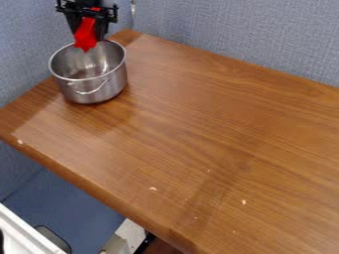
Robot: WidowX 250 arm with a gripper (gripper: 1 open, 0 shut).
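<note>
My black gripper [87, 16] is at the top left of the camera view, shut on a red object [86, 36] that hangs above a silver metal pot [90, 85]. The pot has a thin wire handle and stands near the left back corner of the wooden table. The red object's lower end is just over the pot's back rim; whether it touches cannot be told.
Blue-grey padded walls [252, 35] run along the back and left. Most of the table is clear, apart from small pale flecks. A white frame and blue floor lie beyond the lower-left edge.
</note>
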